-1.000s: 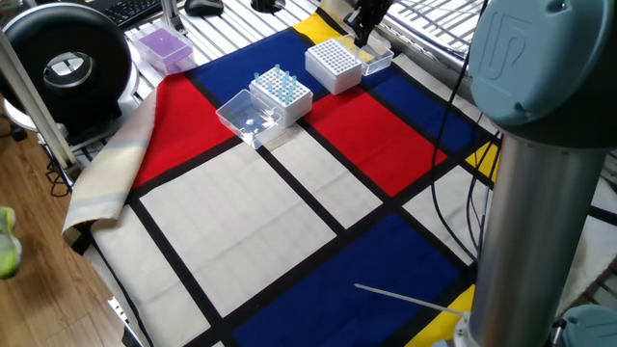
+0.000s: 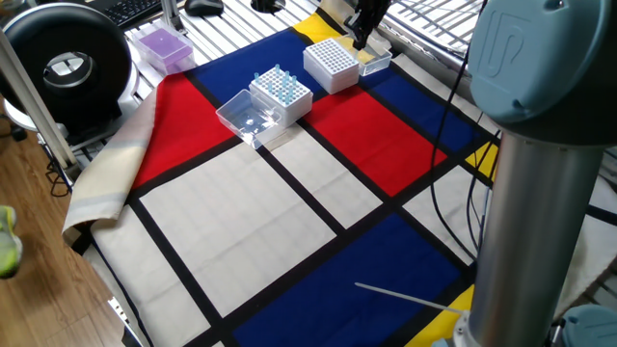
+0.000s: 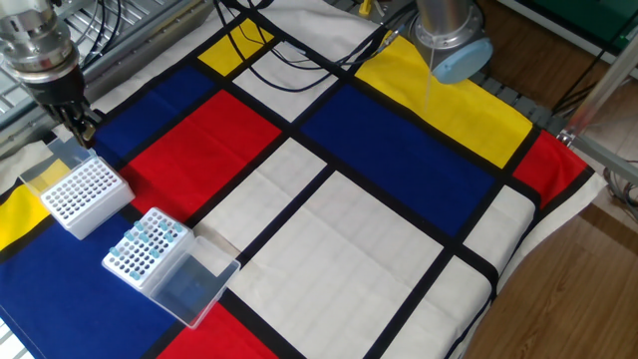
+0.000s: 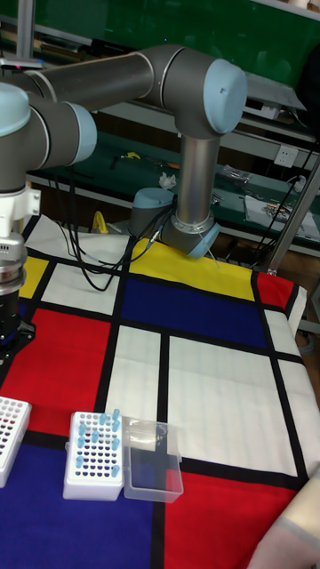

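Observation:
In exterior view 2 my black gripper points down at the open clear lid of a white tip box on the left. Its fingertips are at or very near the lid; contact and the finger gap are too small to make out. That box's top shows only empty holes. Beside it a second white tip box holds several pale blue tips, and its clear lid lies open on the cloth. In exterior view 1 the gripper stands over the first box's lid.
A purple-topped box sits at the table's far left, near a black round device. Cables hang near the arm's base. The colour-block cloth is broadly clear in its middle, with one edge folded over.
Over the last second the empty-holed tip box and its lid have shifted slightly left in exterior view 1, the gripper moving a little with them. The other box has stayed put.

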